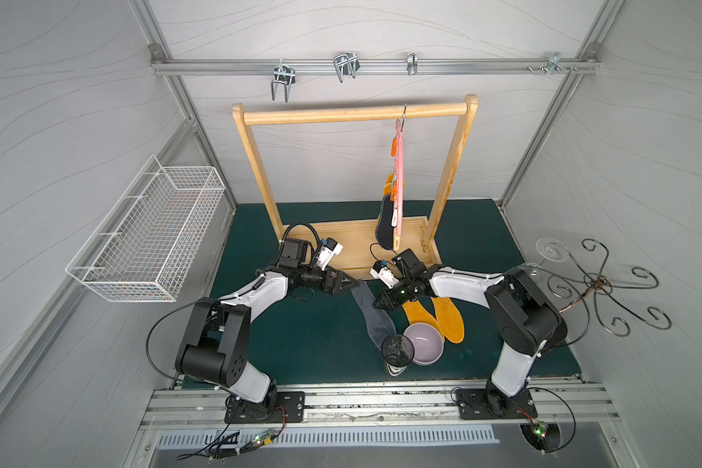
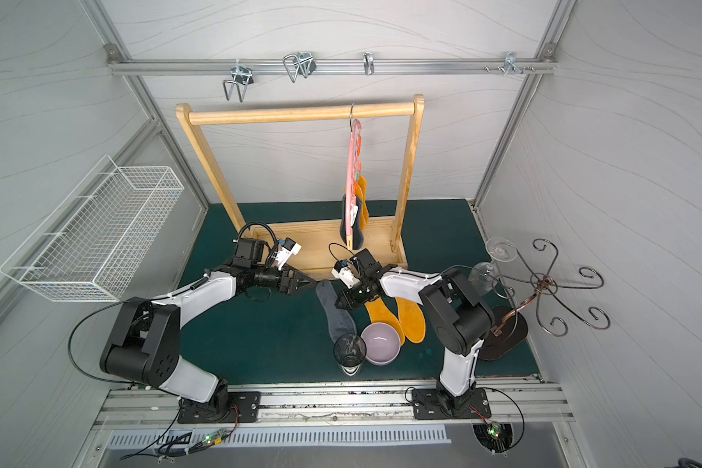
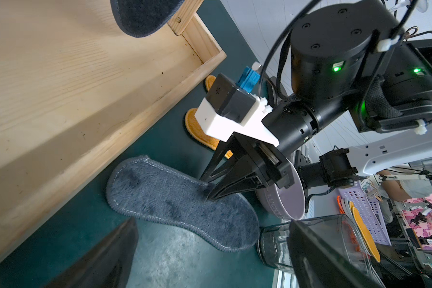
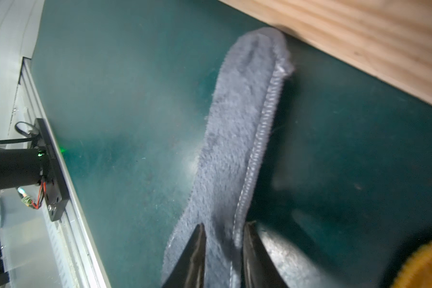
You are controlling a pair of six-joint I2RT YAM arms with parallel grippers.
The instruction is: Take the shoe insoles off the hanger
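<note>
A dark grey insole (image 3: 182,206) lies on the green table with one end near the stand's wooden base. My right gripper is over its long edge, fingers parted, one on each side of the stitched rim; it appears part open. In the left wrist view its fingertips (image 3: 215,195) touch the insole. My left gripper (image 1: 348,284) stands open beside the insole's upper end, holding nothing. From the wooden bar hangs the pink hanger (image 1: 398,160), still carrying a dark insole (image 1: 385,222) and two orange ones (image 1: 387,185). Two orange insoles (image 1: 449,319) lie on the table to the right.
A lilac bowl (image 1: 423,343) and a clear glass (image 1: 397,352) stand at the near edge, close to the grey insole's lower end. The wooden stand (image 1: 259,171) fills the back. A metal rack (image 1: 596,282) with glasses is at the right. Left of the grey insole the table is clear.
</note>
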